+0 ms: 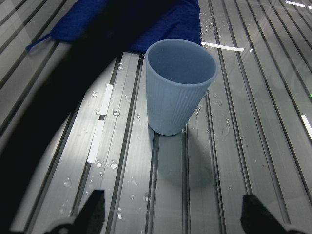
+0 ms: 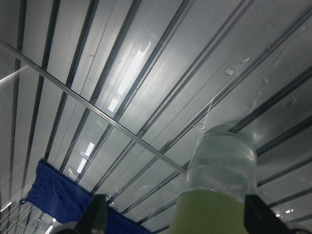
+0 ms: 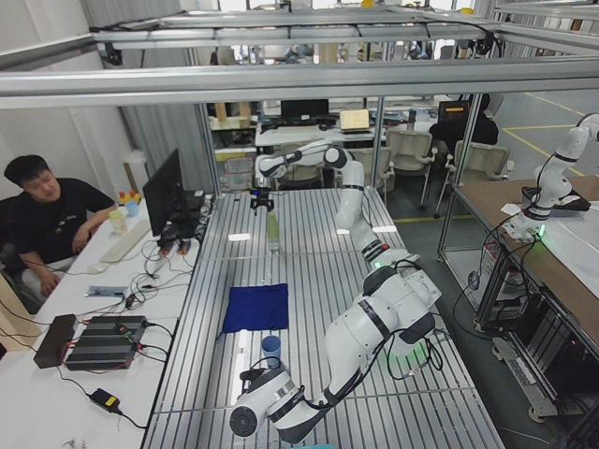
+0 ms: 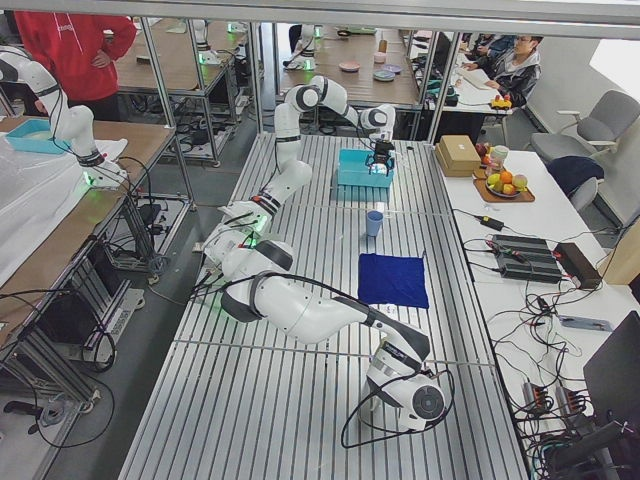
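Observation:
A light blue cup (image 3: 271, 348) (image 4: 374, 222) (image 1: 178, 90) stands upright on the ribbed metal table (image 4: 260, 420). My left gripper is open just behind it, nothing between its fingertips. A green bottle with a clear lower part (image 3: 272, 229) (image 2: 212, 204) stands at the far end in the camera left view; my right gripper hangs open over it, the bottle between but below its fingertips in the right wrist view. A folded dark blue cloth (image 3: 257, 308) (image 4: 393, 280) lies between cup and bottle.
A light blue bin (image 4: 355, 175) is at the left arm's end of the table. A side desk (image 4: 520, 320) with monitor, electronics, cables and fruit runs along one edge, a man seated at it. Much of the table is bare.

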